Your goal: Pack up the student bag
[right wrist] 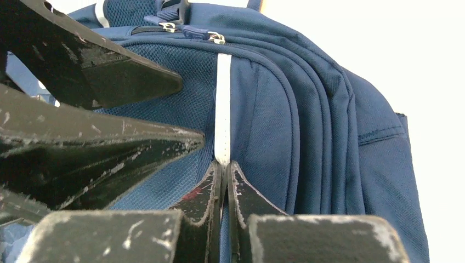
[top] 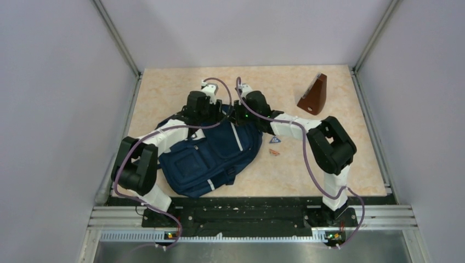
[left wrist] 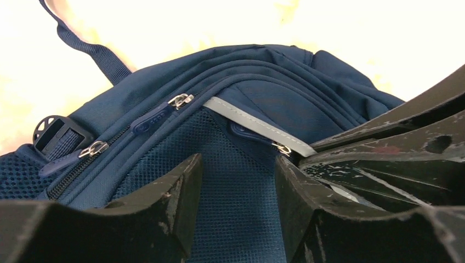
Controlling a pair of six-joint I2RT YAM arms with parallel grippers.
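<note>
A navy backpack (top: 200, 164) lies flat on the left half of the table, with several zippers and a pale reflective strip (left wrist: 252, 123) across its upper part. My left gripper is open over that part, with a zipper pull (left wrist: 255, 134) just beyond its fingertips. My right gripper is shut partway along the pale strip (right wrist: 223, 104), which runs on past its fingers. The two grippers are very close together.
A brown wedge-shaped object (top: 313, 96) stands at the back right. A small blue item (top: 274, 140) and a small orange item (top: 274, 152) lie right of the backpack. The right side of the table is otherwise mostly clear.
</note>
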